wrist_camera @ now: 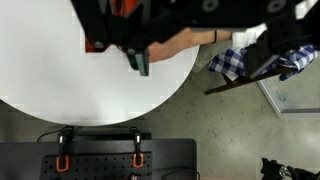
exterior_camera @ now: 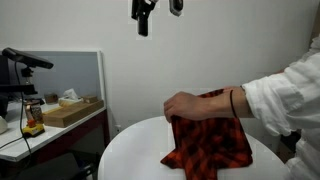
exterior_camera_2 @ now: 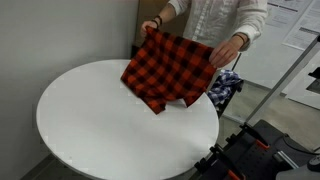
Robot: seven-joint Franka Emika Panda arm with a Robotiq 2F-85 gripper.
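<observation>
A red-and-black checked cloth (exterior_camera: pixel 212 148) is draped over the white round table (exterior_camera: pixel 133 150), partly lifted by a person's hands (exterior_camera: pixel 192 105). In the second exterior view the cloth (exterior_camera_2: pixel 170 70) is stretched between both hands, its lower corners near or on the tabletop. My gripper (exterior_camera: pixel 160 23) hangs high above the table in the first exterior view, its two dark fingers apart and nothing seen between them. In the wrist view, dark gripper parts hide much of the cloth.
The person in white stands at the table's edge, arms over it. A side bench (exterior_camera: pixel 50 135) with a wooden box (exterior_camera: pixel 70 112), a tissue box and a yellow device stands at the left. Much of the tabletop (exterior_camera_2: pixel 90 120) is bare.
</observation>
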